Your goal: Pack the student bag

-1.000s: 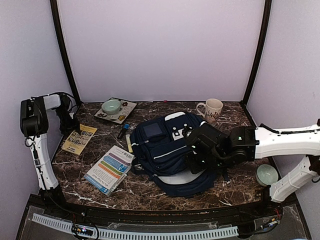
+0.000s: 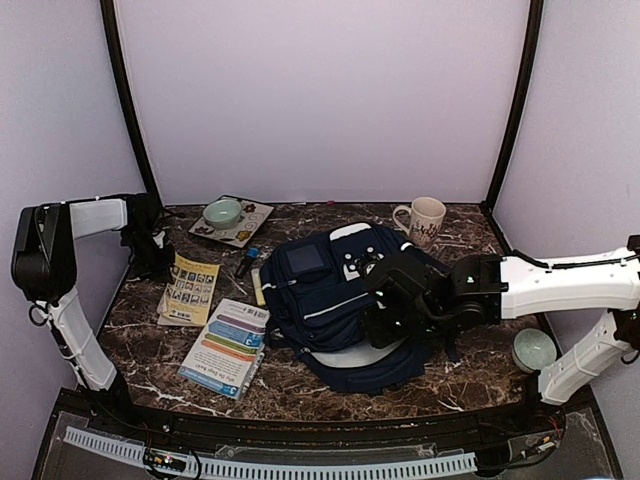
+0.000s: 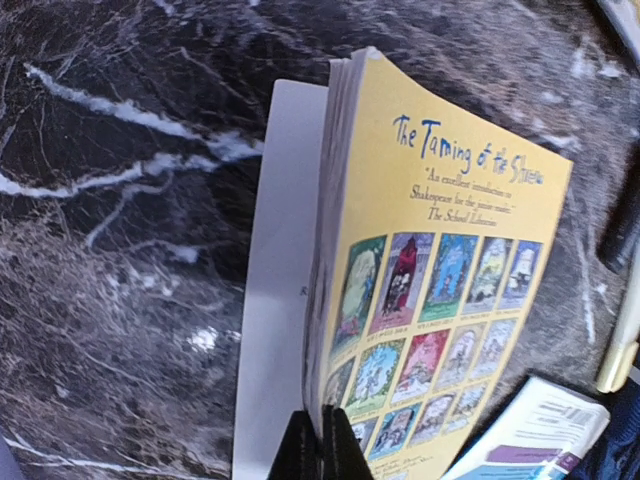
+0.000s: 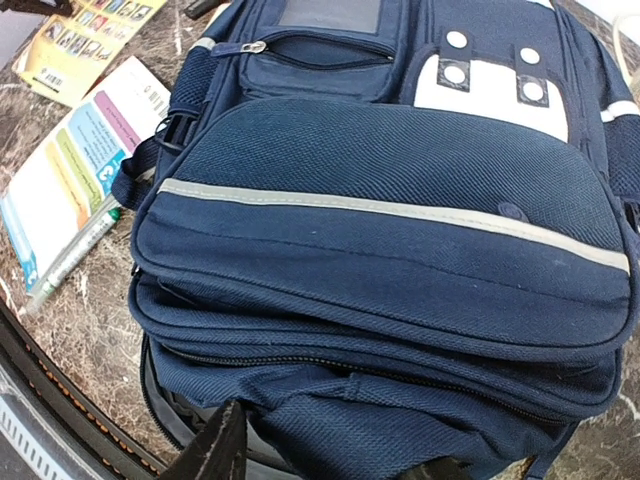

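Note:
The left gripper is shut on the left edge of a yellow book (image 3: 445,265), "The Taming of the Shrew". A pale sheet or cover (image 3: 275,290) splays out to the left from under the pinched pages. Over the navy backpack (image 2: 330,290), which lies with its mouth toward the front, the right gripper (image 2: 385,325) stays low. In the right wrist view its fingers (image 4: 218,450) are wide apart, with bunched bag fabric between them. A stack of workbooks (image 2: 228,345) rests between the yellow book and the bag. A green-tipped pen (image 4: 75,255) lies along the stack.
At the back left, a green bowl (image 2: 222,213) stands on a patterned board (image 2: 255,222), with a blue-capped dark object (image 2: 246,262) nearby. A mug (image 2: 425,218) stands behind the bag; another bowl (image 2: 534,350) is at the right. The front-left table is bare.
My left gripper has moved the yellow book right and toward the front, turning it. The workbook stack has slid slightly right. The right arm has shifted slightly left.

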